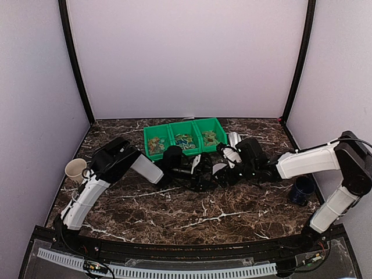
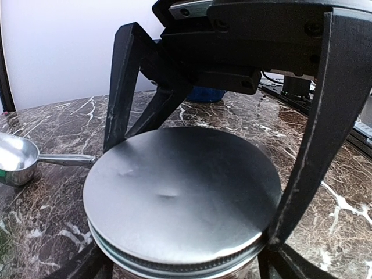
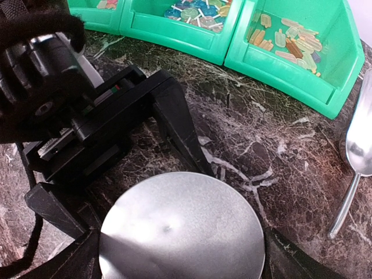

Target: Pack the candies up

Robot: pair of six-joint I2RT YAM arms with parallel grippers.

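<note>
A round silver lid (image 2: 177,186) tops a container that sits between both grippers near the table's middle; its body is mostly hidden. In the left wrist view my left gripper has fingers at either side of the lid, part open; whether they grip it is unclear. My right gripper also has its fingertips either side of the lid (image 3: 181,221) in the right wrist view; their hold is hard to tell. Green bins (image 3: 290,93) of wrapped or moulded candies stand behind, some holding lollipops, others popsicle shapes.
A metal scoop (image 3: 361,142) lies right of the container near the bins. A white cup (image 1: 74,170) stands at the far left, a dark blue cup (image 1: 301,190) at the right. The front of the table is clear.
</note>
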